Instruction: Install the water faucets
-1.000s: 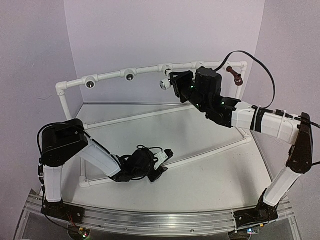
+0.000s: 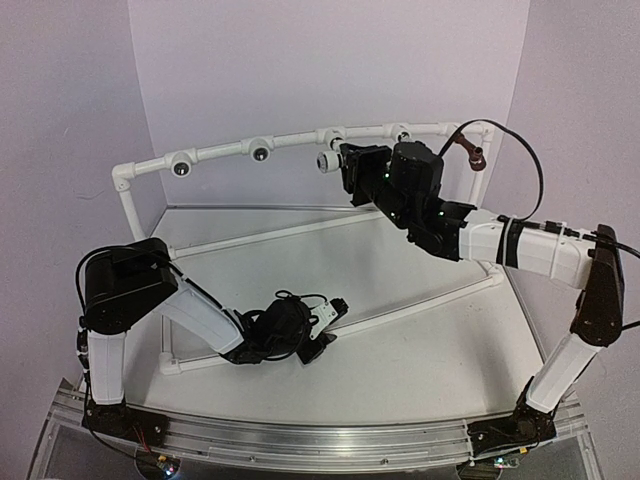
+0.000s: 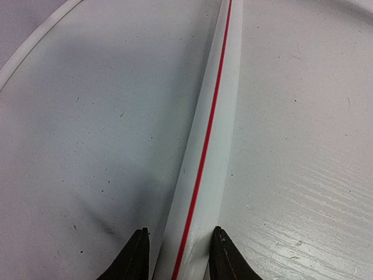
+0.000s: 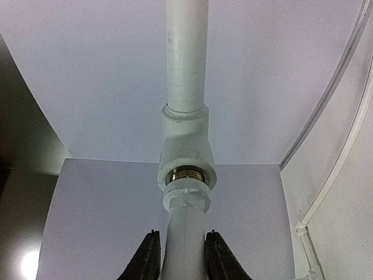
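A white faucet (image 2: 328, 161) hangs at the upper rail, with my right gripper shut on its body. In the right wrist view the faucet's collar (image 4: 187, 195) overlaps the lower edge of the tee's mouth (image 4: 187, 164), where brass threads show. I cannot tell whether the two are engaged. A brown faucet (image 2: 470, 151) sits on the rail's right end. Low at the front, my left gripper has its fingers on either side of a red-striped white pipe (image 3: 227, 76); whether they clamp it is unclear.
Two tees with dark open mouths, the left one (image 2: 181, 165) and its neighbour (image 2: 261, 152), face forward on the upper rail. Another tee (image 2: 401, 131) lies partly behind my right arm. The white floor panel (image 2: 420, 380) is bare at front right.
My right gripper has shifted slightly left and turned a little; the faucet's round end has moved up and left. The right arm's cable loop hangs lower. The left arm is still.
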